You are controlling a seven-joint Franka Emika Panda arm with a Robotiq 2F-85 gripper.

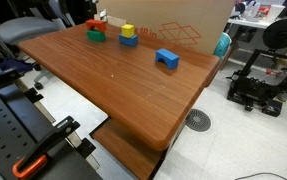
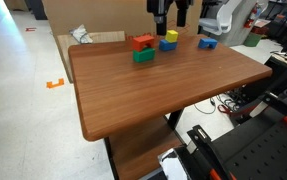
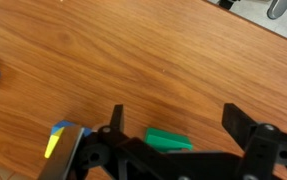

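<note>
A red block (image 2: 142, 42) rests on a green block (image 2: 143, 56) on the wooden table. Close by, a yellow block (image 2: 172, 36) sits on a blue block (image 2: 168, 45). A separate blue arch-shaped block (image 1: 167, 59) lies alone on the table. My gripper (image 2: 168, 22) is open above the table, near the stacked blocks, with its fingers well apart. In the wrist view the green block (image 3: 169, 139) appears between the spread fingers, partly covered by the gripper body; the red block cannot be made out there. Nothing is held.
A large cardboard panel (image 1: 168, 22) stands along one side of the table. Much of the tabletop (image 1: 133, 90) is bare. A white object (image 2: 80, 35) lies near the table's edge in exterior view 2.
</note>
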